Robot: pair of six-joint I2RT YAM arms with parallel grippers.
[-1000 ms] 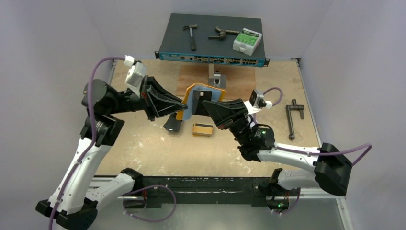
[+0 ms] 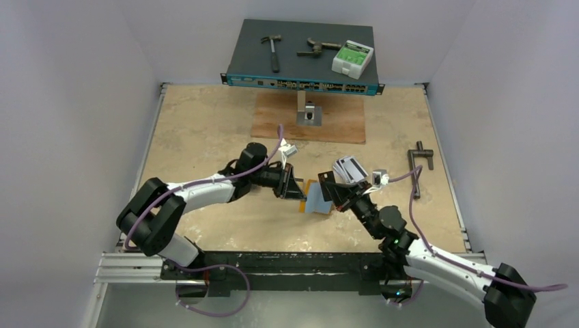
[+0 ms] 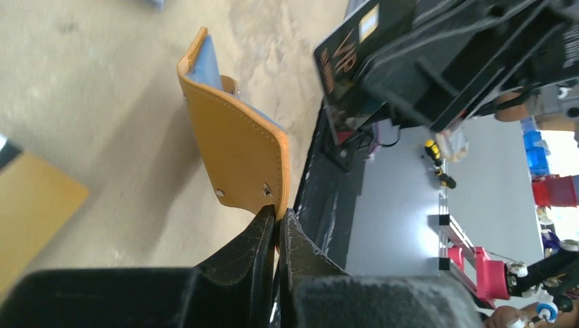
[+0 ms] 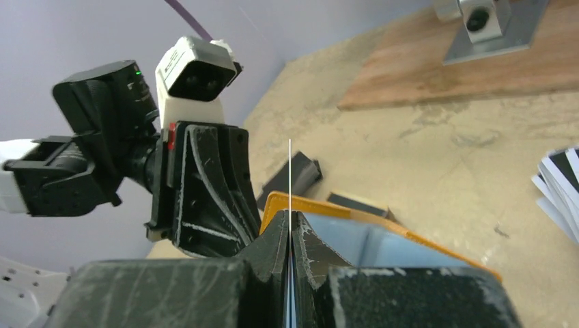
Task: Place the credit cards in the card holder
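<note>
The tan leather card holder [image 3: 239,150] with its blue lining hangs above the table, its edge pinched by my left gripper, which is shut. In the top view this left gripper [image 2: 302,197] stands at the holder's left side. A black card with "VIP" lettering [image 3: 345,78] is held by my shut right gripper [image 2: 336,199]. The left wrist view shows card and holder apart; from above, the card [image 2: 327,183] overlaps the holder's blue inside [image 2: 317,199]. Seen edge-on in the right wrist view, the card [image 4: 290,174] is a thin line between the fingertips.
A fanned stack of cards [image 2: 351,169] lies on the table behind my right gripper. A yellow box [image 3: 34,205] rests on the table near the holder. Farther right lies a metal tool [image 2: 415,171]. The table's front left is clear.
Both grippers have come down toward the table and the front, carrying holder and card. The left gripper has also moved right. The card stack, hidden a second ago, is now in view.
</note>
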